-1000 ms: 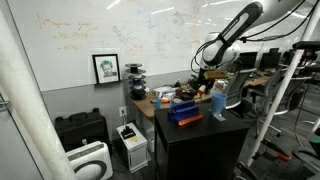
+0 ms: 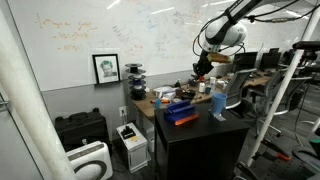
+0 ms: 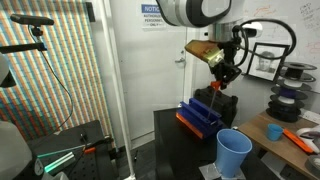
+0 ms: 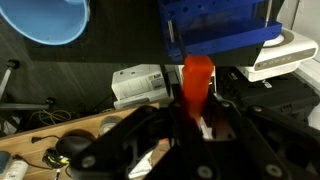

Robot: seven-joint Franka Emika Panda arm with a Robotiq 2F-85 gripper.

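Observation:
My gripper (image 3: 217,82) is shut on an orange-red object (image 4: 197,72), which shows between the dark fingertips in the wrist view. In exterior view 2 a thin shaft seems to hang below it; its exact kind is too small to tell. The gripper is raised above the black table (image 3: 165,155). Below it on the table sits a blue bin (image 3: 204,117), whose contents are hard to make out. Close by stands a blue cup (image 3: 234,150), upright and apart from the gripper; its rim also shows at the wrist view's upper left.
A side bench (image 3: 295,145) with a rack of dark spools (image 3: 292,88) stands beyond the black table. White machines (image 2: 90,160) are on the floor at the left. The black tabletop in front of the bin is bare.
My gripper has risen from lower over the blue bin to well above it, shifting slightly right in exterior view 1. The bin and cup appear unmoved.

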